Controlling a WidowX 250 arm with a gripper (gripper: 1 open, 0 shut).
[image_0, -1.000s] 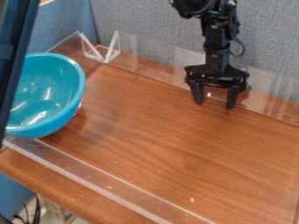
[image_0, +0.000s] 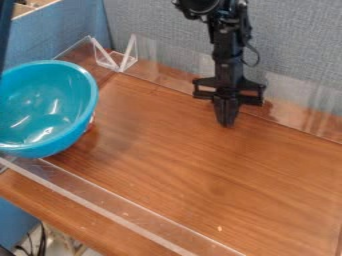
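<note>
My black gripper (image_0: 227, 112) hangs low over the back of the wooden table, in front of the clear back rail. Its fingers are together, pointing down, with nothing seen between them. A glossy turquoise bowl (image_0: 43, 105) sits at the left side of the table, well apart from the gripper.
The wooden surface (image_0: 201, 190) is clear across the middle and front. A clear bracket (image_0: 116, 58) stands at the back-left corner. Clear plastic edging runs along the front and back, with a grey padded wall behind.
The gripper has closed from a spread pose and moved leftward. The bowl looks unchanged.
</note>
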